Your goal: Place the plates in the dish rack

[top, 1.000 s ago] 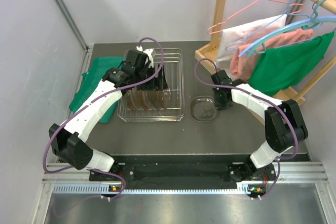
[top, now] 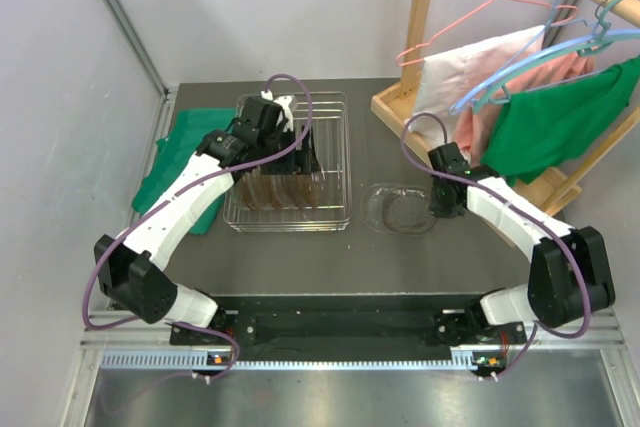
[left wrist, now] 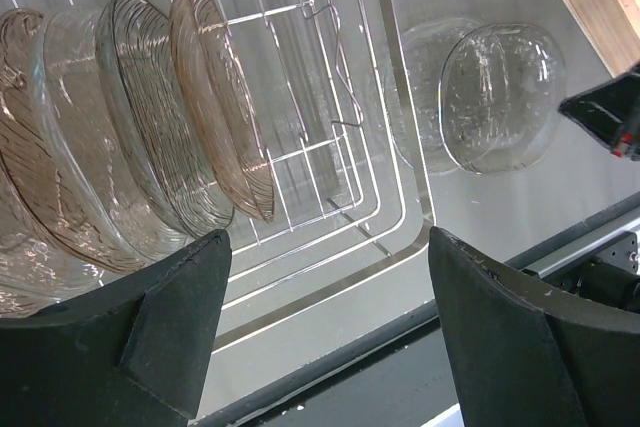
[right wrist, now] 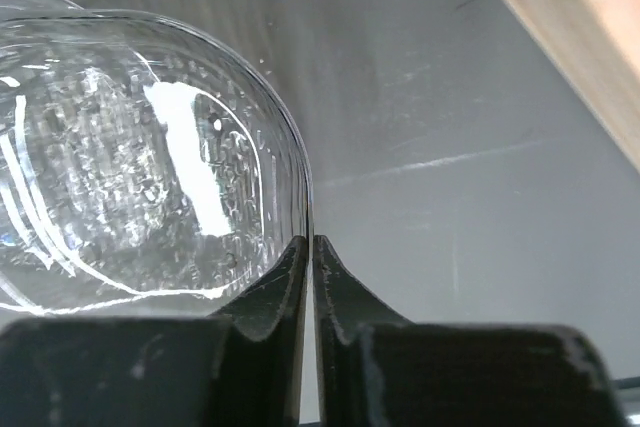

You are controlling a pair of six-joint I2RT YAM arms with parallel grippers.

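Note:
Two clear glass plates lie overlapping on the table right of the wire dish rack (top: 342, 162). The upper plate (left wrist: 500, 97) is offset to the right and covers part of the lower plate (left wrist: 420, 52). My right gripper is shut with the upper plate's thin right rim between its fingertips. Above the rack's front, my left gripper (top: 300, 162) stands open and empty; its fingers (left wrist: 165, 317) frame the rack's front edge in the left wrist view. Several glass plates (left wrist: 140, 107) stand on edge in the rack's left part, some brownish, some clear.
Right of the plates stands a wooden drying frame (top: 395, 102) with hangers and a green cloth (top: 570, 122). A green towel (top: 165, 172) lies left of the rack. The rack's right side and the front table strip are free.
The right gripper has moved to the right and slightly forward, and the upper plate has slid right with it, uncovering the lower plate's left side. The left arm has stayed still.

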